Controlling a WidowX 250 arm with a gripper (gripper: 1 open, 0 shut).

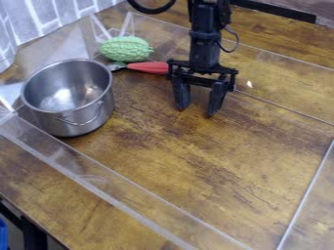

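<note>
The black gripper (201,99) hangs low over the wooden table at the upper middle, its fingers spread apart with nothing visible between them. A steel pot (68,94) stands at the left. Behind the gripper lies a red-handled utensil (147,67), its far end reaching left. A green bumpy vegetable, like a bitter melon (127,49), rests at the upper left beside the utensil.
The table (196,176) is bare across the front and right. Clear panels or edging run along its left, back and right sides, and a pale wall or cloth is at the upper left corner.
</note>
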